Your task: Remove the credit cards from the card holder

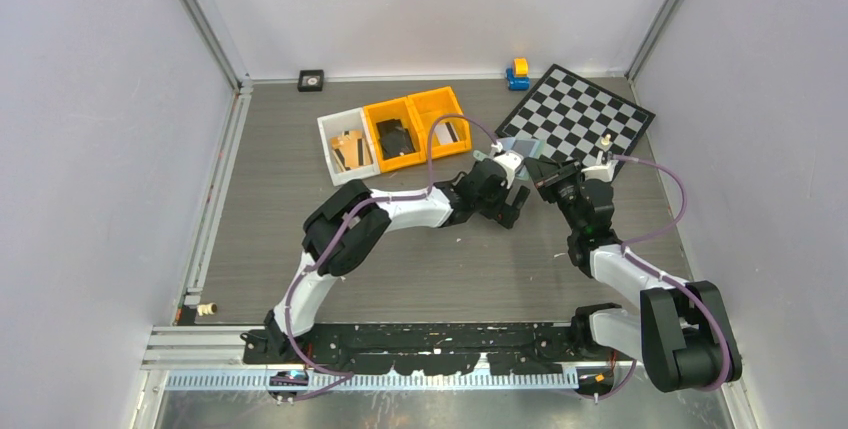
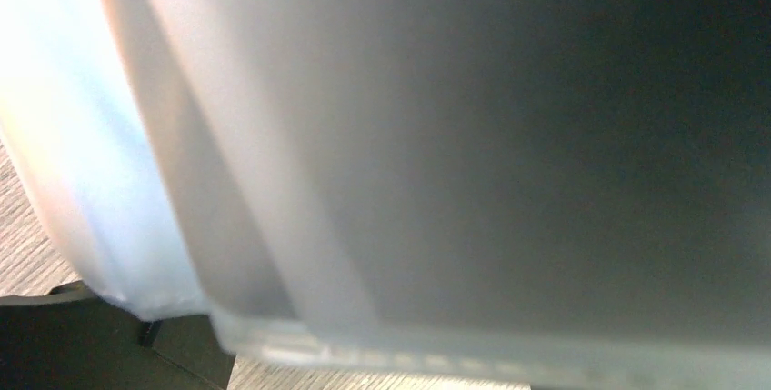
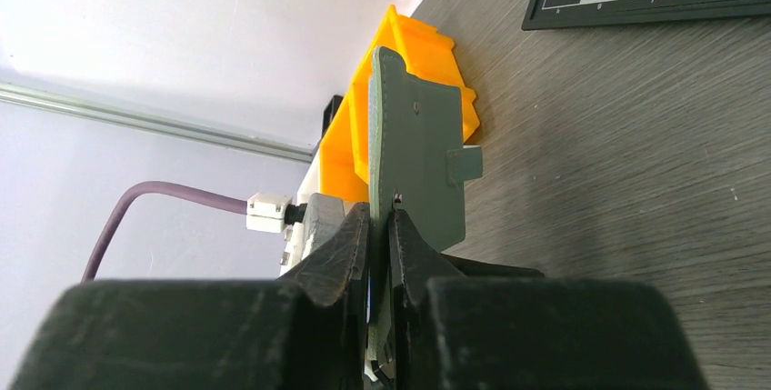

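My right gripper is shut on the grey-green card holder, which stands up from between the fingertips with its tab to the right. From above, a pale part of the holder shows beside the checkered board. My left gripper is open just left of the right one. In the left wrist view the holder fills most of the picture, very close and blurred, with a bright, clear-looking flap at its left. One dark left finger shows below it. No card can be made out in the holder.
A white bin holds tan and dark cards. Beside it, one yellow bin contains black items and another yellow bin a white-and-black card. The checkered board lies back right. The front middle of the table is clear.
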